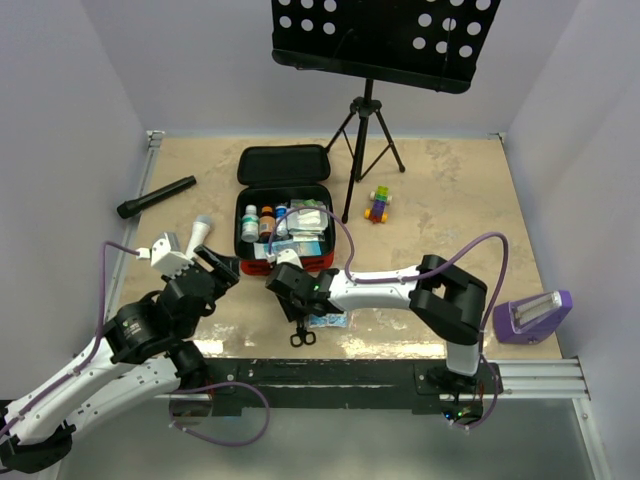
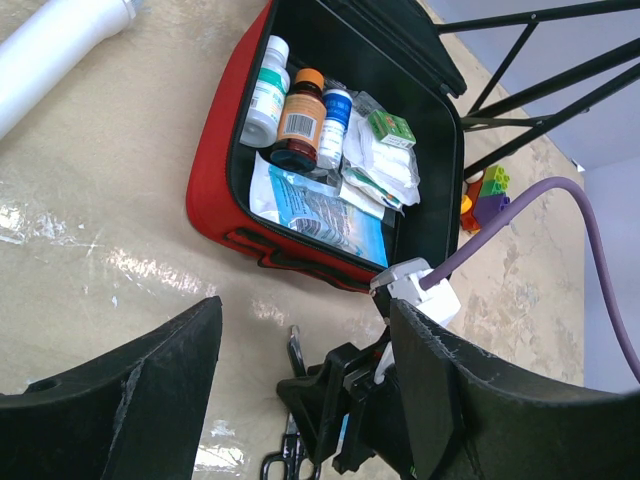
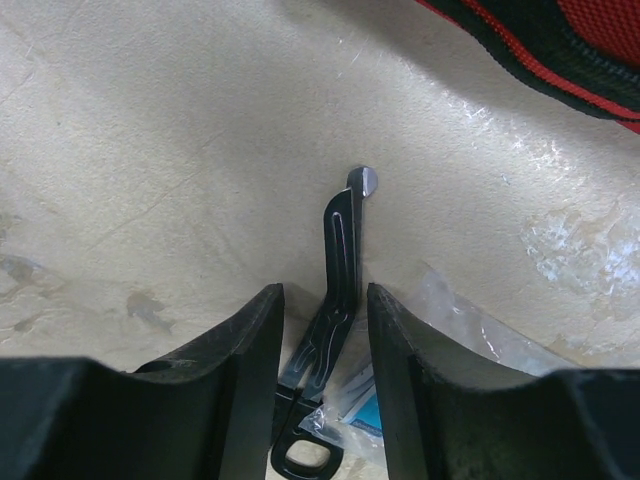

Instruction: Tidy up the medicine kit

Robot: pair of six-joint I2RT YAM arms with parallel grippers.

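Note:
Black-handled scissors (image 3: pixel 340 250) lie on the table, with the fingers of my right gripper standing apart on either side of them. No grip on the scissors shows. Beside them is a clear packet with blue (image 3: pixel 370 405), partly behind a right finger. The red and black medicine kit (image 2: pixel 215 175) stands with its lid up, holding a white bottle (image 2: pixel 266 95), a brown bottle (image 2: pixel 302 118), a blue-and-white bottle (image 2: pixel 334 128), a green box (image 2: pixel 391 129) and packets. My left gripper is open and empty, left of the kit's front in the top view.
A music stand (image 1: pixel 362 110) rises behind the kit's right side. A toy (image 1: pixel 378 204) of coloured blocks, a purple holder (image 1: pixel 532 317), a black rod (image 1: pixel 156 197) and a white tube (image 1: pixel 199 232) sit around the table. Its right half has clear space.

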